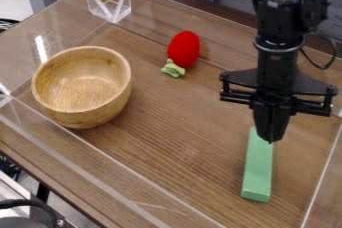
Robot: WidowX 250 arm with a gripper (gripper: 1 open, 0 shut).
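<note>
The black gripper (274, 109) hangs over the wooden table at the right, its wide body above the far end of a long green block (258, 167). Its fingertips are small and dark at this size, so how far apart they stand is hard to tell. The green block lies lengthwise toward the front of the table, its upper end close under the gripper.
A wooden bowl (54, 90) sits at the left. A red object (183, 47) and a small light-green piece (174, 69) lie at the back centre. A clear wire-like holder (106, 2) stands at the back left. The middle front of the table is clear.
</note>
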